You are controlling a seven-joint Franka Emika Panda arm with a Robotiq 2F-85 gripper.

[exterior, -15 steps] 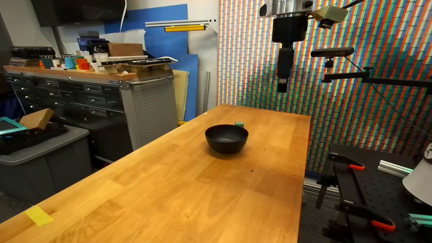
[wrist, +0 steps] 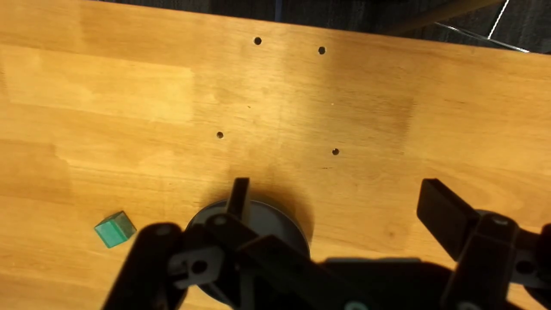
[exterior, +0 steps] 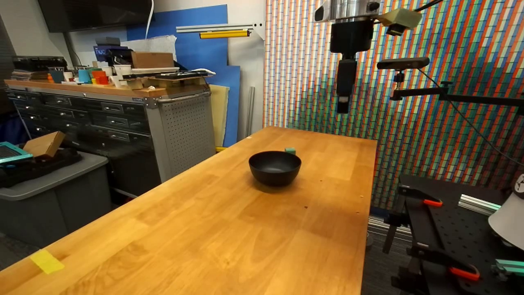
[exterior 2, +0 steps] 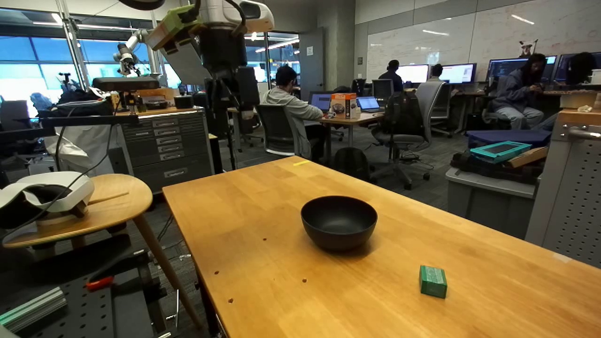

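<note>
A black bowl point(exterior: 275, 169) stands upright on the wooden table; exterior view 2 shows the bowl point(exterior 2: 338, 222) with nothing visible inside. Apart from it lies a small green block point(exterior 2: 433, 281), mostly hidden behind the bowl in exterior view 1. High above the table hangs my gripper point(exterior: 343, 105), well clear of both objects. In the wrist view the gripper is open, its fingers spread wide with only tabletop and part of the bowl between them. There the left finger covers part of the bowl point(wrist: 276, 224), and the green block point(wrist: 114, 230) is farther left.
Bare wood surrounds the bowl on the table point(exterior: 211, 236), with a yellow tape strip point(exterior: 47, 261) at one corner. A camera on a bracket point(exterior: 403, 63) sits beside the arm. Beyond the table edge is a black cart point(exterior: 457, 221) with clamps.
</note>
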